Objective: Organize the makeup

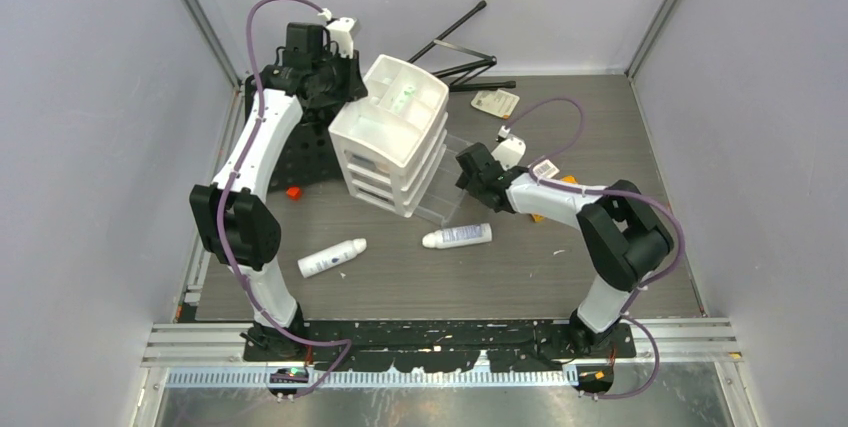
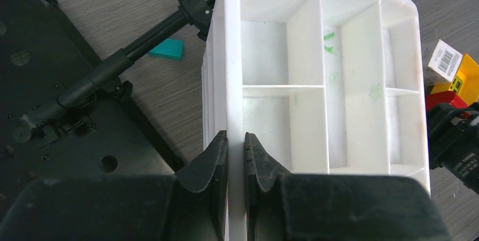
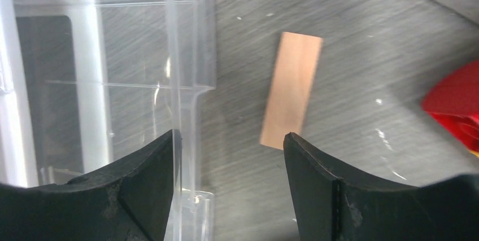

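Observation:
My left gripper is shut on the top rim of the white drawer organizer (image 1: 392, 115), whose divided top compartments fill the left wrist view. A clear drawer (image 1: 442, 205) sticks out of the organizer's right side. My right gripper is at that drawer, its near wall (image 3: 174, 100) by the left finger, the other finger apart from it, so part open. Two white bottles (image 1: 456, 236) (image 1: 331, 257) lie on the table in front.
A yellow container (image 2: 469, 77), red object (image 3: 454, 103) and boxed item (image 2: 442, 59) lie right of the organizer. A black folded stand (image 1: 465, 67) is behind it, a black perforated plate (image 2: 45, 139) left. The front table is fairly clear.

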